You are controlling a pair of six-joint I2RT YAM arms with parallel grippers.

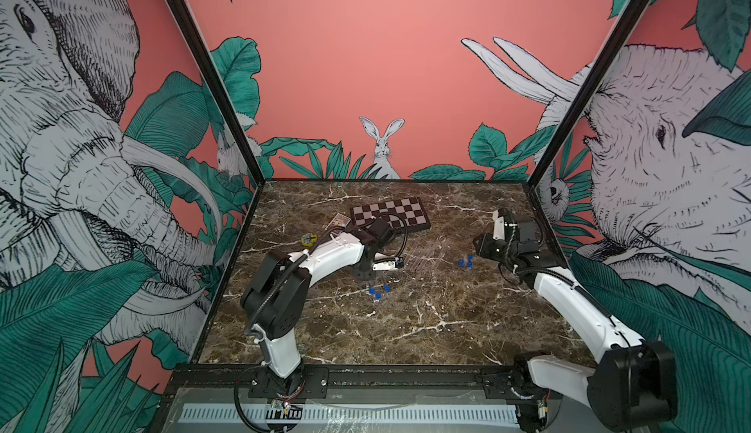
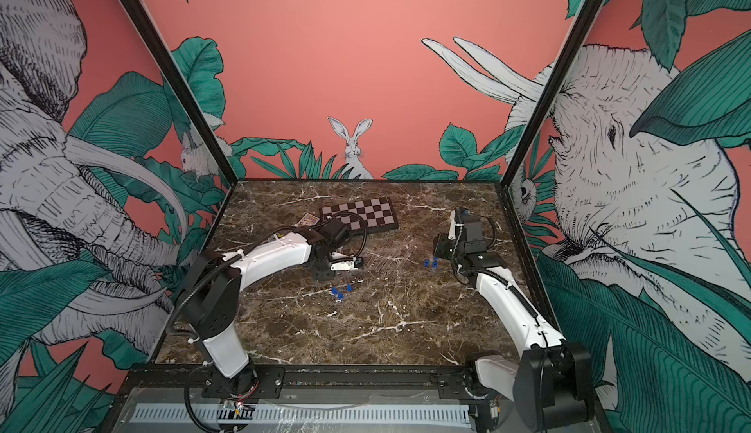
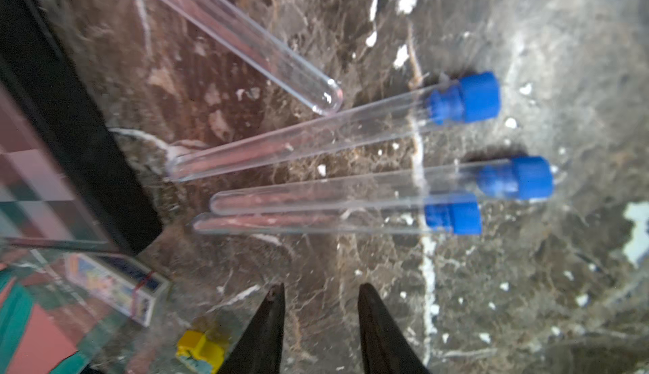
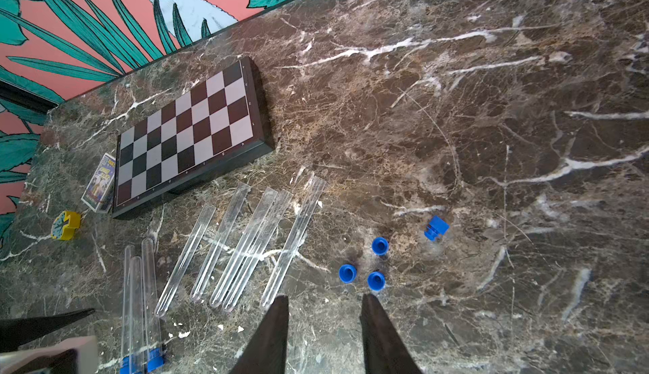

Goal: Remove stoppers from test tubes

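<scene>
In the left wrist view, three clear test tubes with blue stoppers lie side by side, beside a tube whose far end is out of frame. My left gripper hangs below them, fingers parted and empty. In the right wrist view, several tubes without visible stoppers lie in a row, and loose blue stoppers rest to their right. My right gripper stands open above bare table at the right side, nothing between its fingers.
A checkerboard box lies at the back, with a card box and a yellow object to its left. The marble table is clear at the front and back right.
</scene>
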